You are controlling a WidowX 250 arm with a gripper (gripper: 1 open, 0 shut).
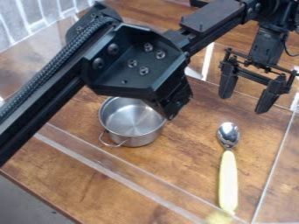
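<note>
My gripper (249, 92) is at the upper right, its two black fingers spread apart and pointing down over the wooden table, with nothing visible between them. Below it lies a spoon with a steel bowl (229, 135) and a long pale yellow handle (228, 179). A steel pot (131, 125) with wire handles stands left of the spoon, partly hidden by the large black arm housing above it.
The wooden table (105, 188) is clear at the lower left and between pot and spoon. Clear strips cross its surface. A white slatted structure (33, 22) is at the top left, beyond the table.
</note>
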